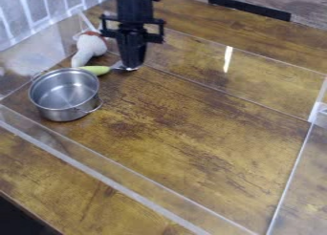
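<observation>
The black gripper (132, 53) hangs at the upper middle left, low over a small pale object at the end of a yellow-green item (87, 71); its fingers look shut, with nothing clearly between them. A white plush toy (87, 49) lies just left of the gripper. A steel pot (64, 94) stands in front of them at the left.
The wooden table (198, 143) is clear across the middle and right. Clear panels border the area, and a white slatted railing is at the top left. A dark strip lies along the back right.
</observation>
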